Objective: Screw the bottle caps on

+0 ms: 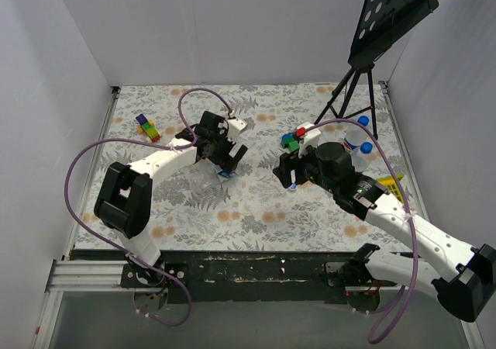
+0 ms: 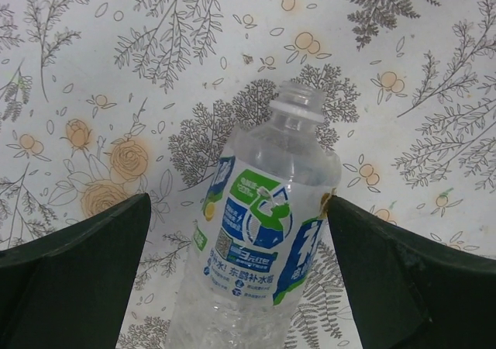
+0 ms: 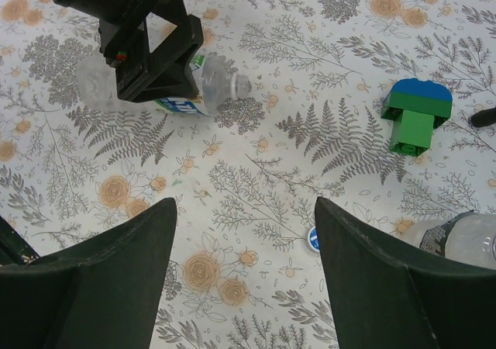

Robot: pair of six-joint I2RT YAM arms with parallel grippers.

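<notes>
An uncapped clear bottle (image 2: 260, 225) with a green and blue label lies on its side on the patterned cloth. My left gripper is open around the bottle's upper body; a gap shows on its left side, while the right finger (image 2: 380, 264) is at or very near the plastic. In the right wrist view the same bottle (image 3: 205, 85) lies with its bare neck pointing right. A small blue-and-white cap (image 3: 313, 239) rests on the cloth. Above the table near that cap, my right gripper stands open, nothing between its fingers.
Two blue-capped bottles (image 1: 358, 136) stand at the right beneath a black stand (image 1: 356, 77). Green and blue blocks (image 3: 415, 112) lie behind the cap, and coloured blocks (image 1: 147, 128) at the back left. The cloth's front middle is clear.
</notes>
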